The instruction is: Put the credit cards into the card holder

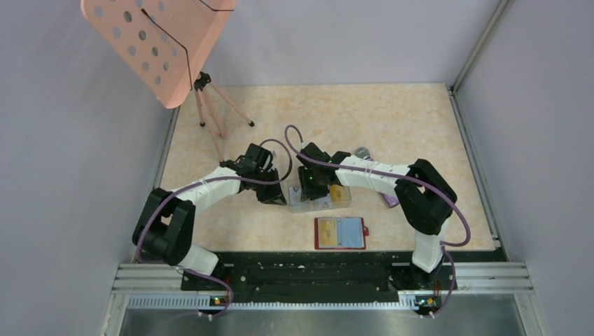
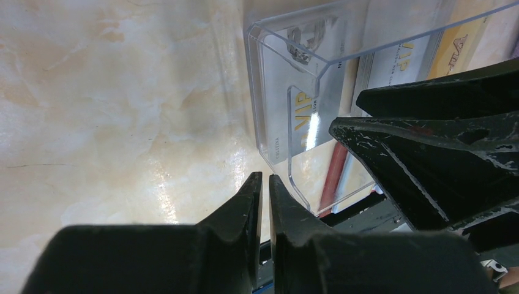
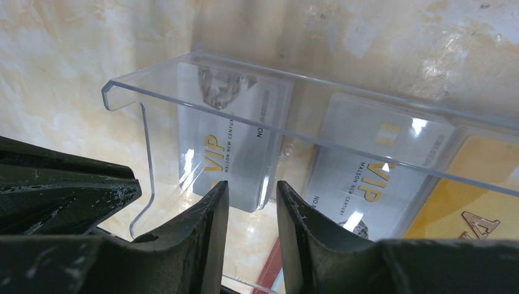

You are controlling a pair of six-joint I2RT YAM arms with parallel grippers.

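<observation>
A clear acrylic box [image 1: 340,204] holds silver VIP cards [image 3: 238,153] [image 2: 287,92] and a gold card [image 3: 460,211]. A red card holder [image 1: 364,231] with gold and light-blue cards lies in front of it. My left gripper is at the box's left end, its fingertips slightly apart with nothing visible between them. My right gripper is over the box, open, its fingertips near the leftmost silver card. In the left wrist view its black fingers [image 2: 422,141] cover part of the box.
A pink perforated board [image 1: 154,49] on a tripod stands at the back left. A purple object [image 1: 389,199] and a grey round item [image 1: 362,152] lie right of the box. The back right of the table is clear.
</observation>
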